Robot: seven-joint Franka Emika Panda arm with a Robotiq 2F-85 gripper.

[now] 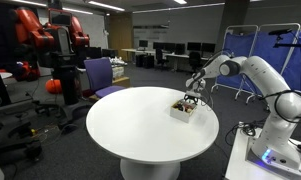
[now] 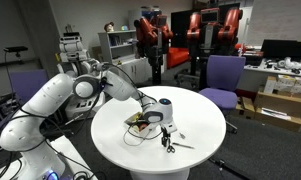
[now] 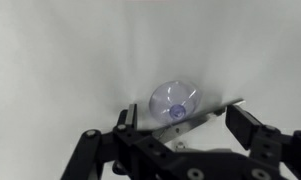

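My gripper is open, its dark fingers [image 3: 127, 117] spread wide at the bottom of the wrist view. Between and just beyond them shows a round, clear, purplish object [image 3: 175, 101], with nothing gripped. A slim grey metallic item [image 3: 208, 118] lies slantwise beside it, partly hidden by the gripper. From the second exterior view, the gripper [image 2: 170, 130] hangs low over the white table, close to a dark scissors-like item [image 2: 171, 149]. The round object is too small to make out there.
An open box [image 1: 181, 115] with mixed small items stands on the round white table [image 1: 140, 115]. A thin dark item [image 2: 184, 147] lies near the scissors-like one. Much of the table's left side is bare in the first exterior view.
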